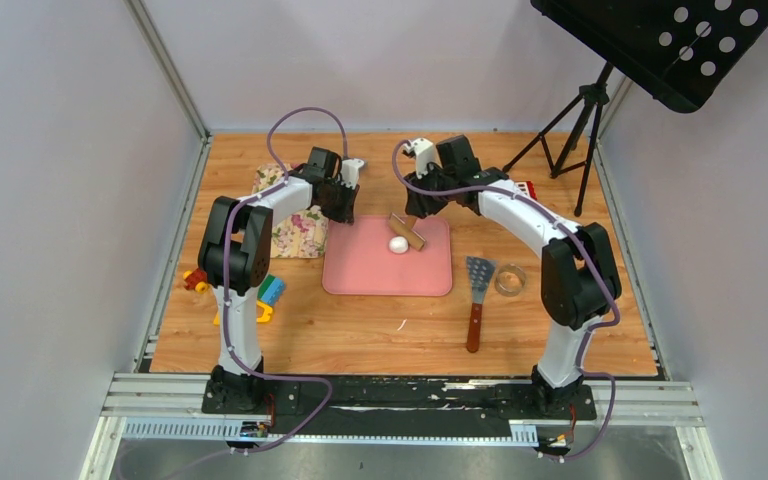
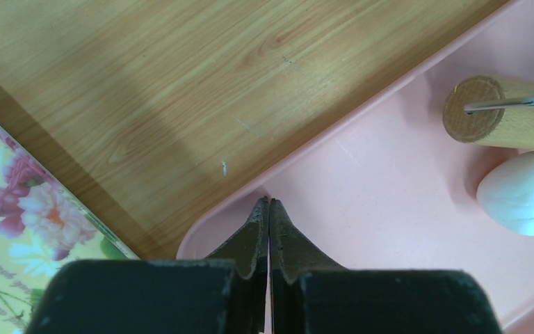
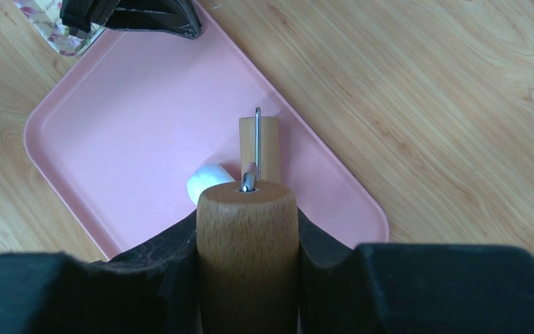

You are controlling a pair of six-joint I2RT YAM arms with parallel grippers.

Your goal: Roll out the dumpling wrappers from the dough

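Observation:
On the pink tray (image 1: 370,270) lie a wooden roller (image 1: 407,234) and, beside it, a white dough ball (image 1: 398,245), also seen in the left wrist view as dough (image 2: 518,191) next to the roller's end (image 2: 521,115). My right gripper is shut on the roller's wooden handle (image 3: 247,264), above the tray; the handle hides part of roller and dough. My left gripper is shut, with nothing visible between its fingers, over the tray's back left corner.
A floral mat (image 1: 298,240) lies left of the tray. A spatula (image 1: 476,320) and glass bowl (image 1: 510,280) are at the right, toy blocks (image 1: 270,290) at the left. A black stand (image 1: 590,100) occupies the back right.

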